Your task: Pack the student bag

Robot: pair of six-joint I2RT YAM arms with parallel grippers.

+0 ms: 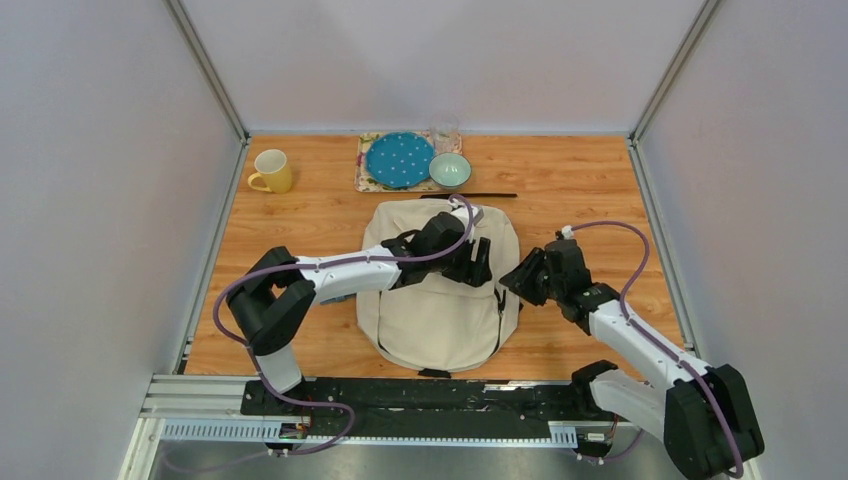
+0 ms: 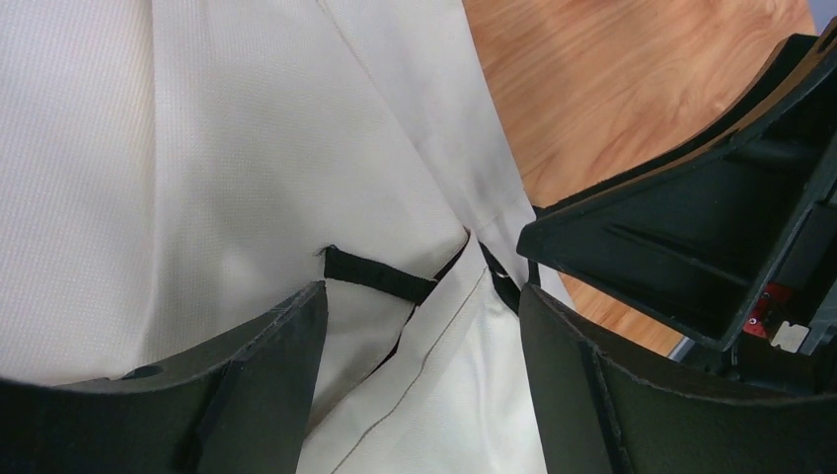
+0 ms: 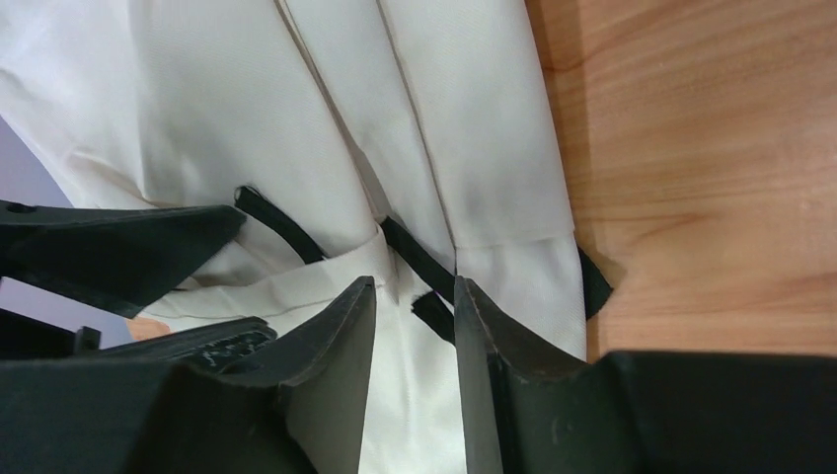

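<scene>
A cream bag [image 1: 410, 320] lies flat on the wooden table with black zip pulls and straps. My left gripper [image 1: 478, 262] is over its upper right part, fingers apart around a black tab [image 2: 370, 272] and seam, with nothing visibly held. My right gripper [image 1: 508, 280] is at the bag's right edge, fingers apart above black straps [image 3: 415, 252], empty. In each wrist view the other gripper's black body shows at the side. A blue pouch at the bag's left is mostly hidden by the left arm.
Behind the bag are a tray [image 1: 362, 180] with a blue dotted plate [image 1: 398, 158], a green bowl [image 1: 450, 170] and a glass [image 1: 444, 132], plus a dark stick [image 1: 490, 195]. A yellow mug [image 1: 273, 176] stands back left. Bare table lies on both sides.
</scene>
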